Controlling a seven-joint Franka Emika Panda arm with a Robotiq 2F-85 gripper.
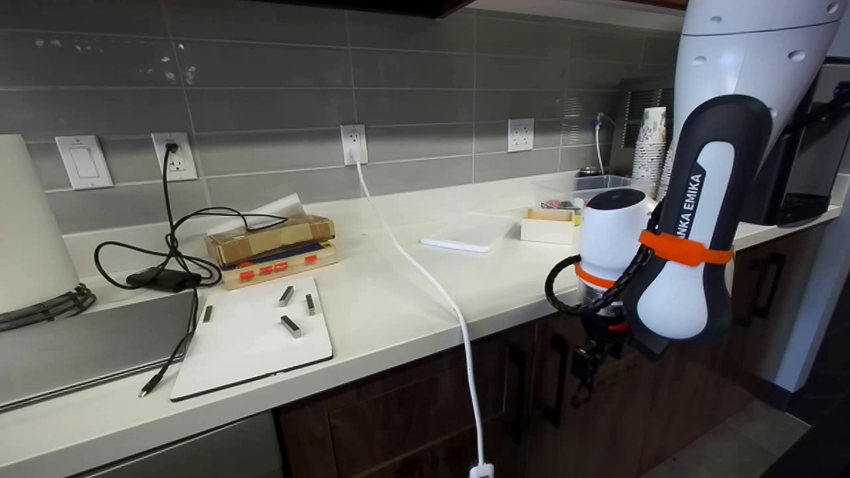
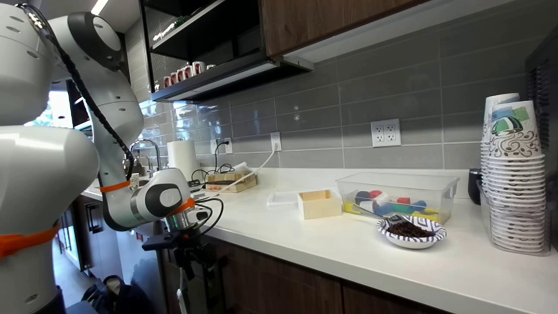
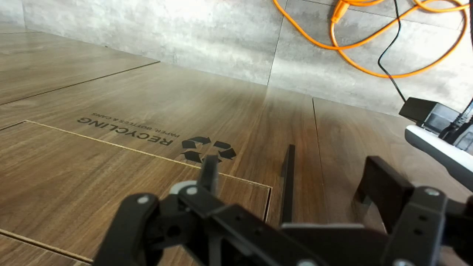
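My gripper is open, its two dark fingers wide apart and nothing between them. In exterior view 1 the gripper (image 1: 588,370) hangs below the counter's front edge, in front of the dark wood cabinets. The wrist view looks down along a cabinet front with a recycling sign (image 3: 146,133). A black cabinet handle (image 3: 288,186) shows in the gap between the fingers, farther off. On the counter, a white board (image 1: 247,350) carries several small dark metal blocks (image 1: 291,326).
A white cable (image 1: 430,279) crosses the counter and hangs over its edge. A small open box (image 2: 319,204), a clear bin (image 2: 444,196), a patterned bowl (image 2: 413,241) and stacked cups (image 2: 515,204) stand on the counter. Orange cable (image 3: 310,37) lies on the floor.
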